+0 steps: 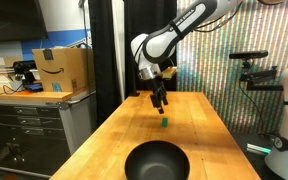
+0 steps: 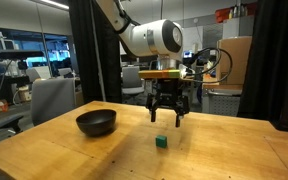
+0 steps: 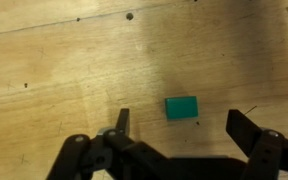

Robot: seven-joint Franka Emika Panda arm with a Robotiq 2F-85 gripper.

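Observation:
A small green block (image 3: 181, 108) lies flat on the wooden table, seen from above in the wrist view. My gripper is open, its fingers spread wide to either side of the block in that view, with nothing held. From the side, the gripper (image 2: 165, 118) hangs above the green block (image 2: 161, 141), clear of it. In exterior view 1 the gripper (image 1: 158, 109) also shows over the block (image 1: 165, 122), with a gap between them.
A black round bowl (image 1: 157, 161) stands on the table (image 1: 104, 155), well apart from the block; the same bowl (image 2: 96, 122) shows left of the arm in exterior view 2. Around the block the tabletop is bare.

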